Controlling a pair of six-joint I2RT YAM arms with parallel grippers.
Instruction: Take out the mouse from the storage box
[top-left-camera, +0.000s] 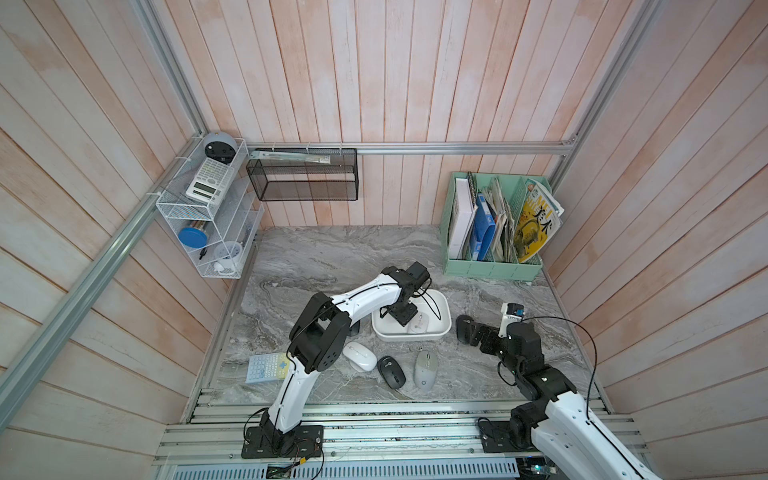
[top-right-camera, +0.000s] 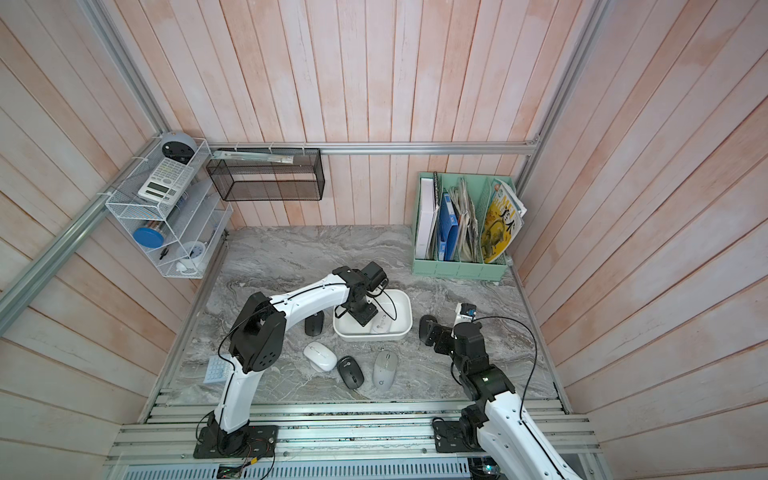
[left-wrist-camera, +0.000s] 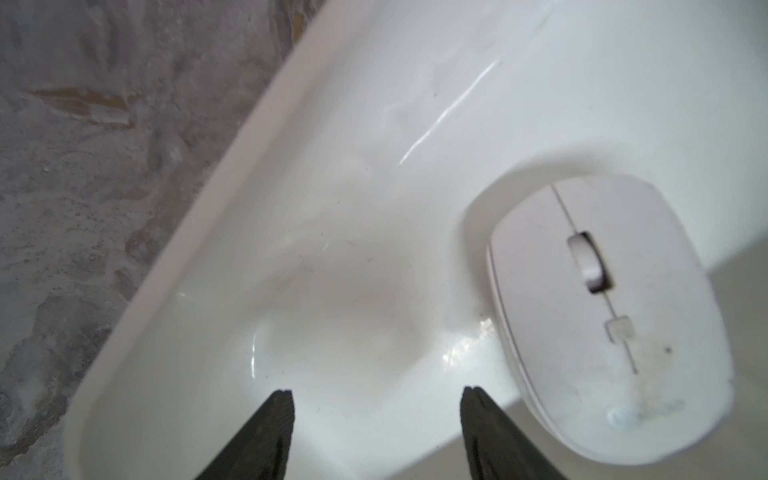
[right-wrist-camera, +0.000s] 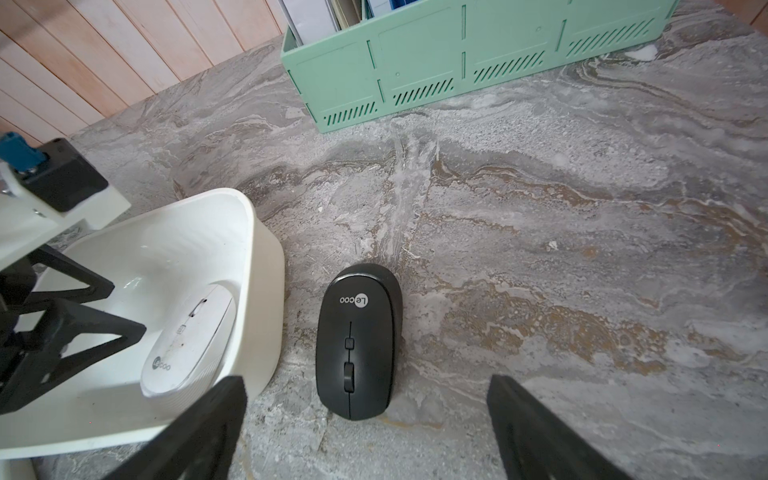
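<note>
A white mouse (left-wrist-camera: 608, 320) lies in the white storage box (left-wrist-camera: 200, 240), on the right of the left wrist view. My left gripper is over the box with its fingertips apart and only box floor between them, left of and below the mouse. The right wrist view shows the same mouse (right-wrist-camera: 184, 344) and the left gripper's black fingers (right-wrist-camera: 104, 332) inside the box's outline. My right gripper is open to the right of the box, with a black mouse (right-wrist-camera: 357, 340) on the table before it, not held.
A white mouse (top-left-camera: 359, 355), dark mouse (top-left-camera: 391, 371) and grey mouse (top-left-camera: 425, 369) lie in front of the box. A green file holder (top-left-camera: 492, 269) stands at back right, a wire shelf (top-left-camera: 204, 216) at left. The table behind the box is clear.
</note>
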